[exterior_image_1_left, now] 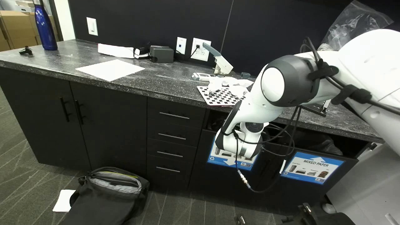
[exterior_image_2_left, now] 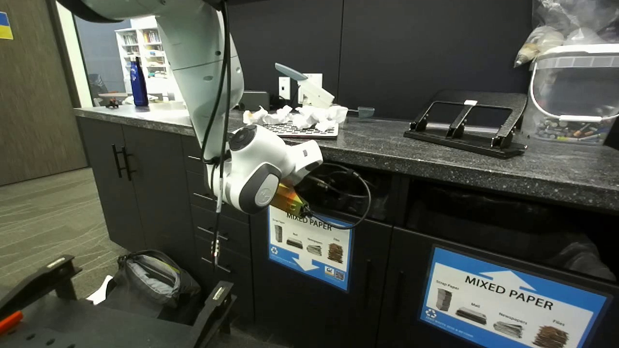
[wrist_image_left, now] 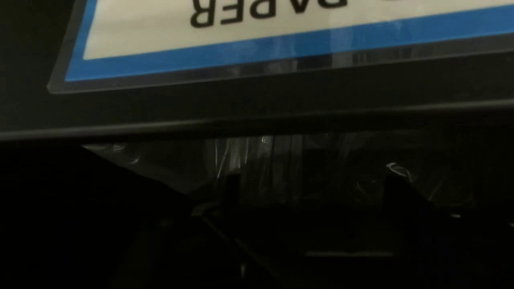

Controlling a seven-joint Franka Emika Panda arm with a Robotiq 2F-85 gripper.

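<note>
In the wrist view my gripper shows as two dark finger shapes standing apart, with no object visible between them. Deep shadow hides most of their outline. Behind them a clear plastic liner [wrist_image_left: 267, 166] hangs inside the dark bin opening, below the front panel's edge [wrist_image_left: 241, 123]. A blue-bordered paper sign [wrist_image_left: 217, 50] appears upside down above that edge. From outside, the arm's white wrist [exterior_image_2_left: 264, 171] is low in front of the left bin cabinet, and its fingers are hidden in both exterior views.
The counter's front edge [exterior_image_2_left: 464, 174] overhangs the bins. On top lie crumpled white paper [exterior_image_2_left: 302, 118], a checkered board [exterior_image_1_left: 221, 98], a laptop stand [exterior_image_2_left: 470, 124] and a clear bucket [exterior_image_2_left: 571, 93]. Cables [exterior_image_1_left: 288, 150] loop by the wrist. A black bag [exterior_image_1_left: 112, 195] sits on the floor.
</note>
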